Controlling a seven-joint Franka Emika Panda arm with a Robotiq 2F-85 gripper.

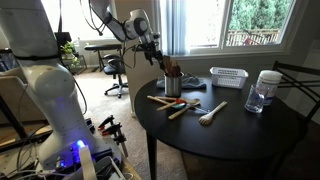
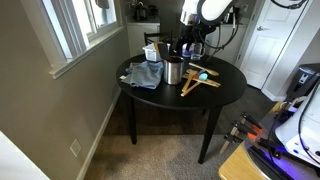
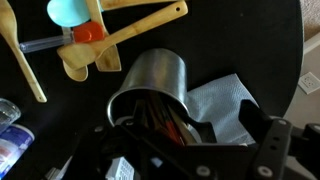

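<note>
A metal canister (image 3: 158, 72) stands on the dark round table (image 1: 240, 135), holding several utensils upright. The canister (image 1: 173, 80) also shows in exterior view 1, and the canister (image 2: 173, 72) in exterior view 2. Seen from the wrist, my gripper is open, its dark fingers spread at the lower edge by the canister's mouth. Nothing shows gripped; how high it is above the utensils is unclear. Wooden utensils (image 3: 115, 32), a light-blue utensil head (image 3: 68, 11) and a red one (image 3: 88, 32) lie beside the canister.
Grey cloth (image 3: 218, 103) lies by the canister. On the table are a white basket (image 1: 229, 77), a clear bottle (image 1: 262, 92) and a wooden spoon (image 1: 212, 114) lying apart. Behind the table is a window. The table's right front area is bare.
</note>
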